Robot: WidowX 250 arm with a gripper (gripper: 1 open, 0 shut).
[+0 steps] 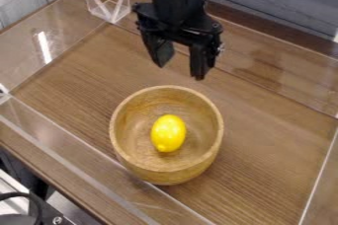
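Observation:
My gripper [180, 51] hangs at the top centre of the camera view, black, over bare table. Whether its fingers are open or shut is unclear. Below it a round tan bowl [129, 140] holds a yellow egg-shaped object [168, 133], well apart from the gripper.
The wooden table [264, 150] is mostly clear to the left and right of the bowl. Clear plastic edging runs along the left and right sides. A black cable lies at the lower left corner.

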